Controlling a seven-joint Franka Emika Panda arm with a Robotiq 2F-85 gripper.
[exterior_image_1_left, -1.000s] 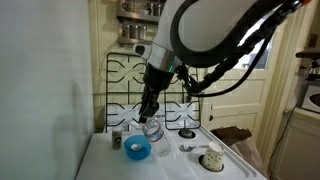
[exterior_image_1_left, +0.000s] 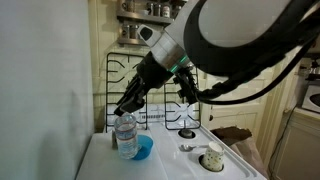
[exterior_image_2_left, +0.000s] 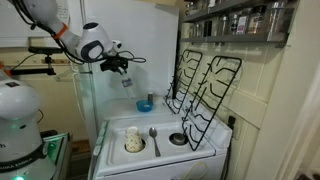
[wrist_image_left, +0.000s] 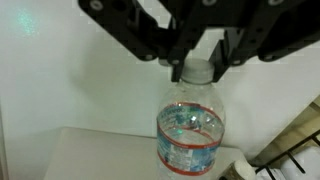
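A clear plastic bottle (wrist_image_left: 190, 130) with a red, white and blue label fills the middle of the wrist view. Its white cap is pinched between the fingers of my gripper, which is shut on it. In exterior view 1 the bottle (exterior_image_1_left: 126, 135) hangs nearly upright below my gripper (exterior_image_1_left: 128, 108), in front of the blue bowl (exterior_image_1_left: 145, 146) and hiding that bowl's left part. Exterior view 2 shows the bottle (exterior_image_2_left: 126, 86) held above the white surface, left of the blue bowl (exterior_image_2_left: 144, 105).
On the white stovetop (exterior_image_2_left: 180, 153) are a patterned cup (exterior_image_2_left: 133, 140), a spoon (exterior_image_2_left: 155, 142) and a dark round burner (exterior_image_2_left: 178, 138). Black wire racks (exterior_image_2_left: 212, 92) stand along the back. A white wall (exterior_image_1_left: 45, 90) rises at the left in exterior view 1.
In exterior view 1 the bottle has travelled left with my gripper, from right of the blue bowl to across its left side. The bowl, cup and spoon have stayed put.
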